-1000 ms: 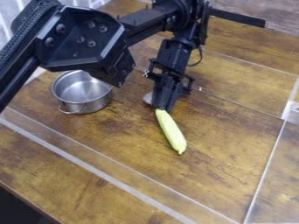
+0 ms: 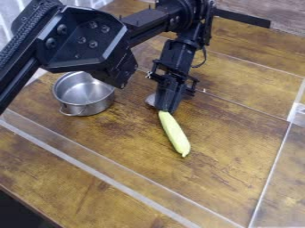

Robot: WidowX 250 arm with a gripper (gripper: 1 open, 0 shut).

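Observation:
A pale yellow, elongated object (image 2: 176, 134), like a corn cob or banana, lies on the wooden table, angled from upper left to lower right. Just above its top end is my black gripper (image 2: 168, 100), pointing down from the arm. A light round patch or object shows partly behind the fingertips, mostly hidden. Whether the fingers are shut or hold anything is hard to make out.
A steel pot (image 2: 84, 89) stands left of the gripper, close to the arm. The wooden table (image 2: 107, 169) is clear in front and to the right. Pale strips cross it along the lower left and right side.

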